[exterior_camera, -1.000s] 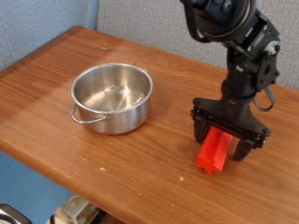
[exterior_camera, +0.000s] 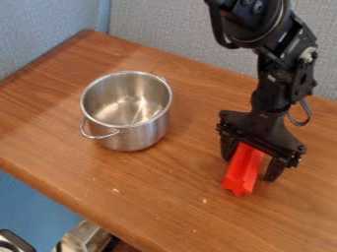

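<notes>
My black gripper reaches down from the top right onto a red elongated object lying on the wooden table, its fingers on either side of the object's upper part. Whether the fingers grip it or only surround it is unclear. A steel pot with side handles stands to the left, apart from the gripper.
The wooden table is bare around both items, with free room at the front and back left. Grey walls border the back. At the lower left corner some metal and dark equipment shows beyond the table's edge.
</notes>
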